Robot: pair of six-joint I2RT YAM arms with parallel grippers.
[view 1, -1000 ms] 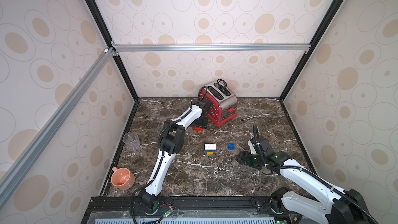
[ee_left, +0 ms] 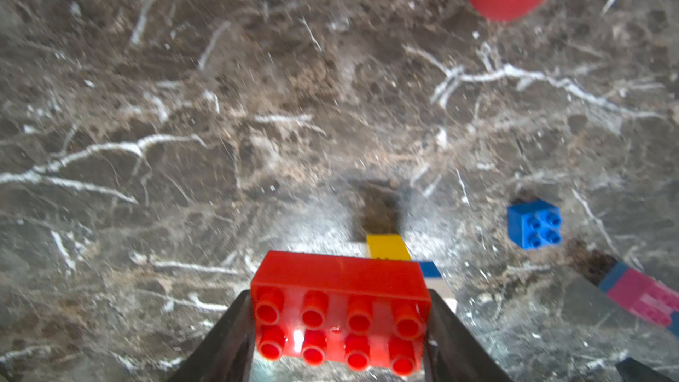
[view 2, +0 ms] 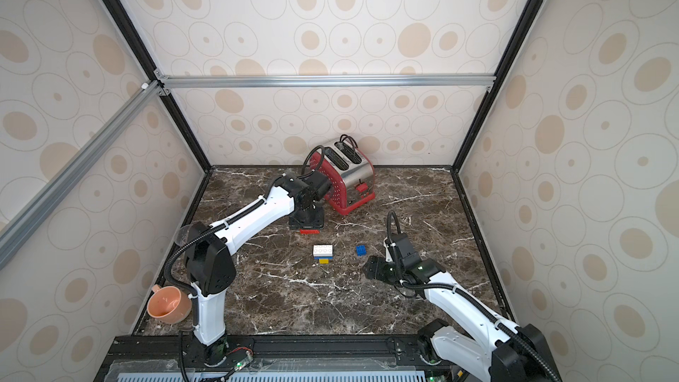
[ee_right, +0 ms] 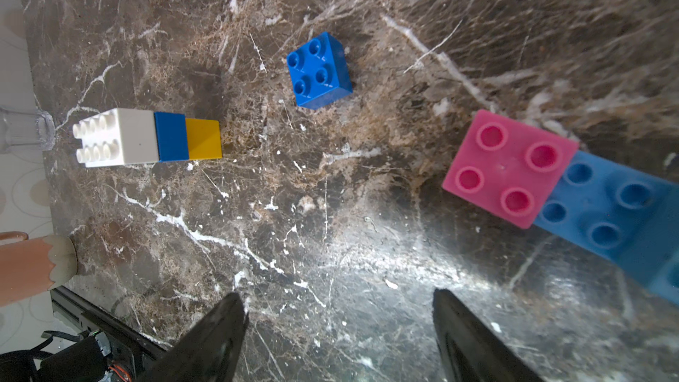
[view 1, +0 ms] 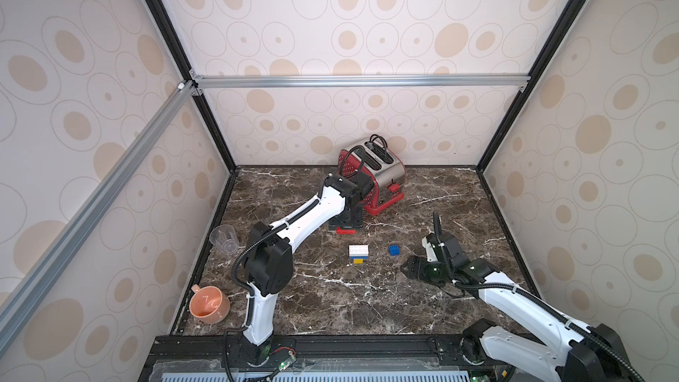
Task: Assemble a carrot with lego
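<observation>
My left gripper (view 1: 346, 226) is shut on a red brick (ee_left: 339, 276), studs showing in the left wrist view, held above and behind a joined white, blue and yellow stack. A small blue brick (ee_right: 318, 70) sits right of that stack (view 1: 358, 253). My right gripper stands open low at the right, with nothing between its fingers; a pink brick (ee_right: 505, 166) joined to light-blue bricks (ee_right: 601, 212) lies near it.
A red and steel toaster (view 1: 382, 180) stands at the back. At the left are a clear cup (view 1: 224, 239) and an orange mug (view 1: 209, 304). The front middle of the marble top is clear.
My left gripper, with the red brick, has moved forward and slightly right, toward the white-topped stack, and its arm has bent differently. The right arm has not visibly moved.
</observation>
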